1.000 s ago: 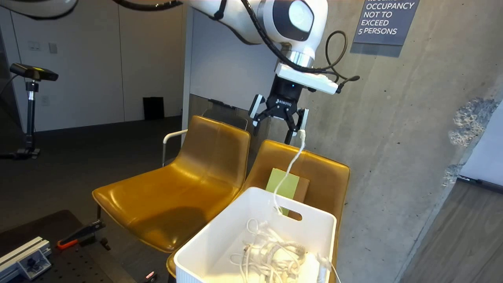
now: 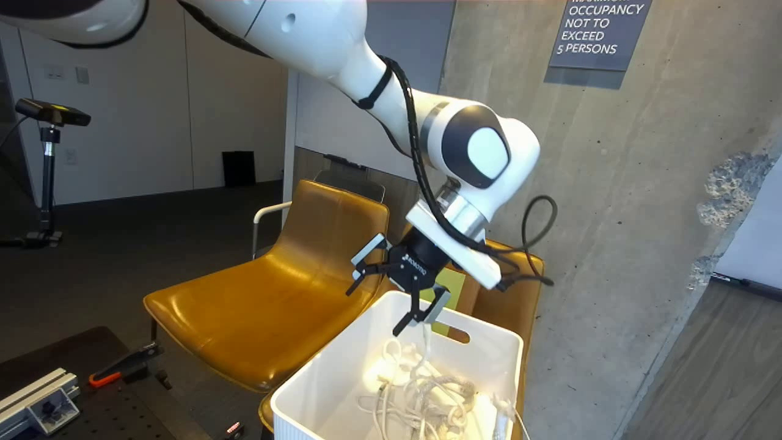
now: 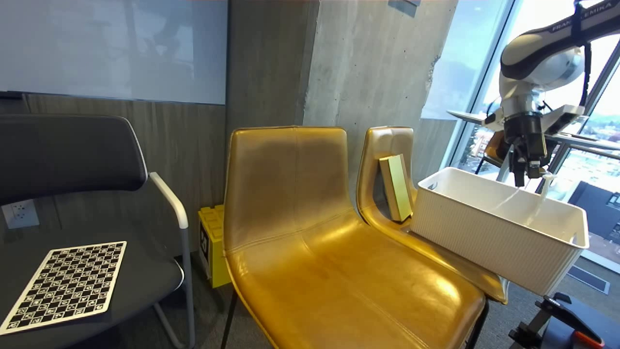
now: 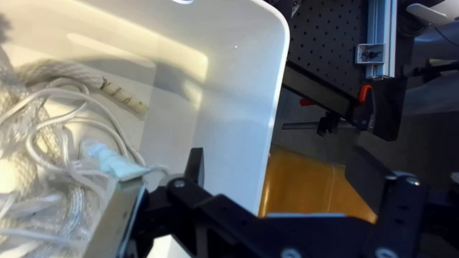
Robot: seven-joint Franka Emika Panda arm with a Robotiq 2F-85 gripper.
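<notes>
My gripper (image 2: 375, 311) is tilted over the white bin (image 2: 322, 370), above its far-left wall. Its fingers stand wide apart, and nothing lies between them in the wrist view. A whitish cord (image 2: 427, 338) hangs into the bin from the outer side of one finger (image 2: 432, 308). Up close, a pale blue wrapped end (image 4: 118, 161) touches or sits right beside that finger's outer metal plate (image 4: 114, 215); how it is attached cannot be seen. More pale cords (image 4: 56, 124) lie tangled on the bin floor, some with clear plastic.
Orange-brown chairs (image 2: 271, 286) stand beside and under the bin. A green box (image 3: 396, 186) leans on the chair behind it. The dark perforated table (image 4: 327, 38) carries a metal rail and an orange-handled tool (image 2: 121, 370). A concrete wall (image 2: 623, 220) rises behind.
The arm has come down and tilted, bringing the open gripper from above the rear chair to the bin's rim. The cord came down with its finger and now hangs shorter above the bin.
</notes>
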